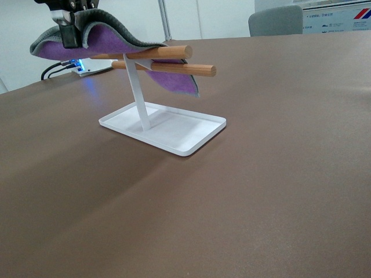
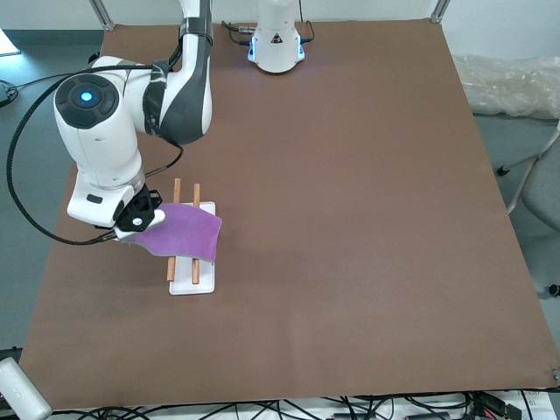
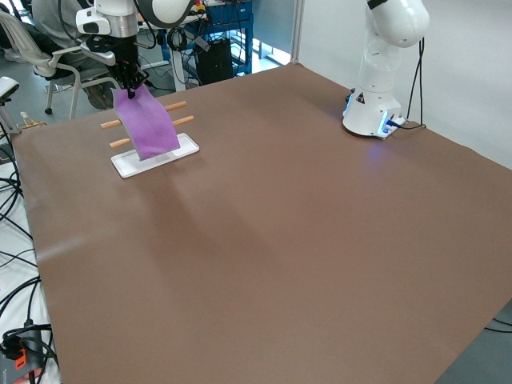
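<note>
A purple felt cloth with a grey backing lies draped across the two wooden dowels of a small rack with a white base. My gripper holds the cloth at its raised end, above and beside the dowels, with a fold of cloth around the dark fingers. In the right view the gripper sits at the cloth's upper edge. The other end of the cloth hangs down over the far dowel.
My white arm stands at the back of the brown table, with cables at its base. Most of the table is bare. Cables and devices line the near edge.
</note>
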